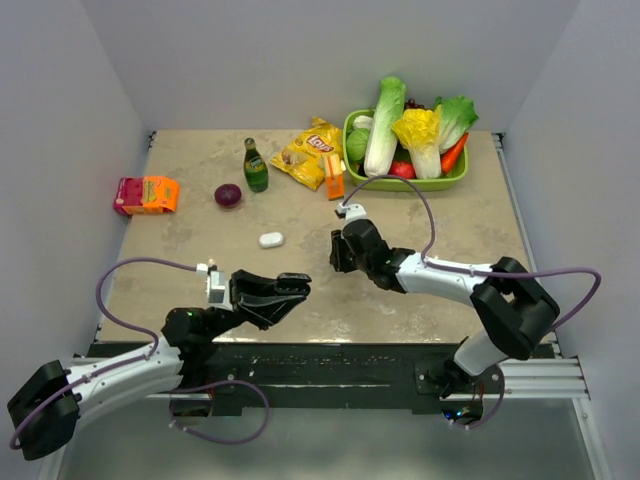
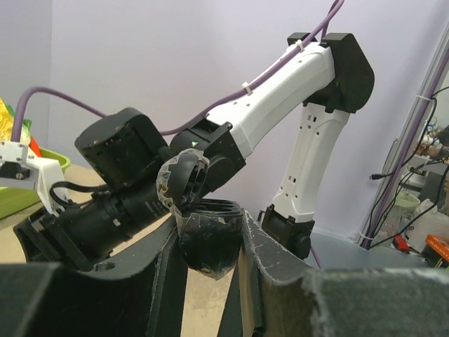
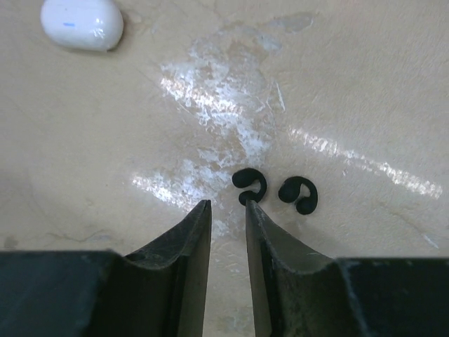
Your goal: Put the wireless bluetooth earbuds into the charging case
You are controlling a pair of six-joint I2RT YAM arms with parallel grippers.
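My left gripper [image 1: 292, 293] is shut on the black charging case [image 2: 209, 241], held up over the front of the table; its lid stands raised in the left wrist view. My right gripper hovers above the table, part open with nothing seen between its fingers. Just beyond its fingertips two black earbuds lie on the tabletop, one [image 3: 249, 179] nearer the middle, the other [image 3: 307, 203] to its right. A white oval object [image 3: 81, 24] lies at the upper left of the right wrist view.
A green basket of vegetables [image 1: 438, 183], chips bag [image 1: 298, 154], orange carton [image 1: 334, 178], green bottle [image 1: 255, 165], onion [image 1: 228, 195] and snack boxes [image 1: 146, 195] stand along the back. The middle of the table [image 1: 180, 270] is fairly clear.
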